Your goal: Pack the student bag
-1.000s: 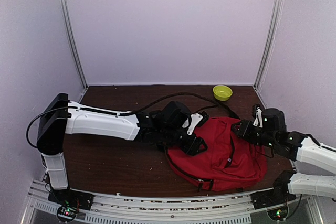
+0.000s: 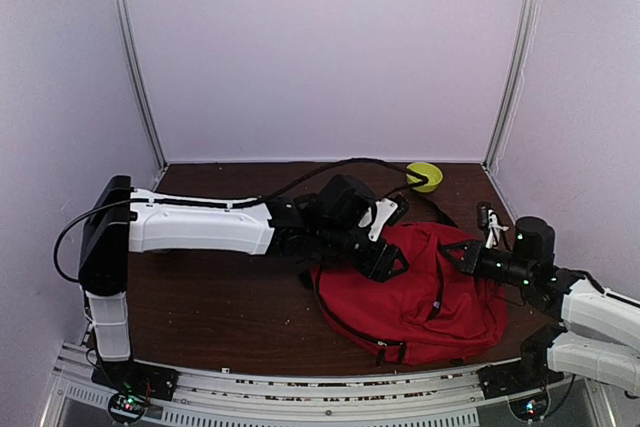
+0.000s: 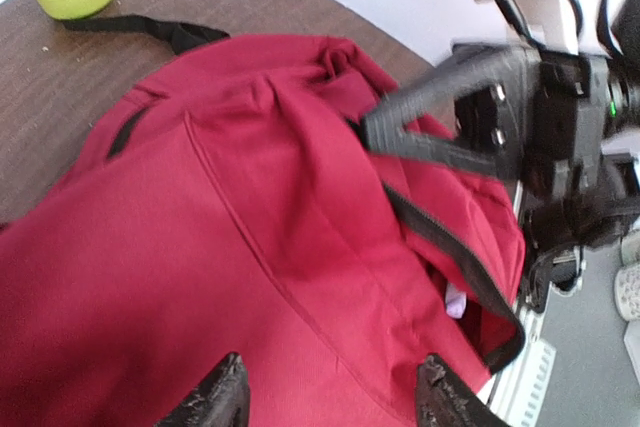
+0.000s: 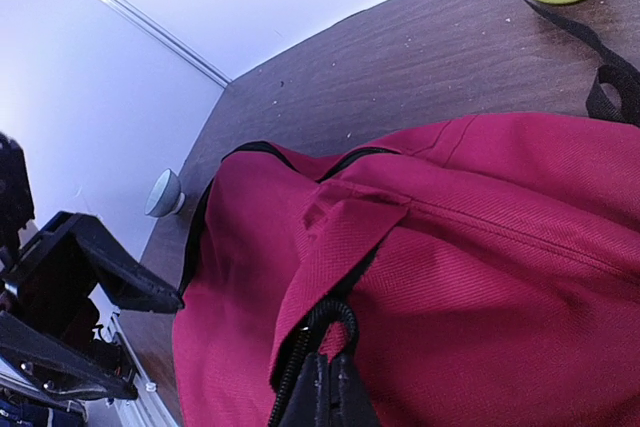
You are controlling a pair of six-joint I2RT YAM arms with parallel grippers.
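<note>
The red bag (image 2: 395, 302) lies on the right half of the table, its cloth folded into ridges. In the right wrist view, the fingers of my right gripper are together on the black cord pull of the bag's zipper; their tips partly hide it. My left gripper is open over the bag's left part, its fingertips apart with only red cloth beyond them. Through the zipped opening, a small pale purple thing (image 3: 455, 300) shows inside the bag.
A yellow-green bowl (image 2: 425, 177) stands behind the bag, near a black strap (image 3: 150, 25). A pale grey bowl (image 4: 165, 194) sits at the table's far left. The left arm stretches across the table's middle, close to the right gripper.
The left gripper has shifted slightly right and toward the back. The bag lies nearly as before.
</note>
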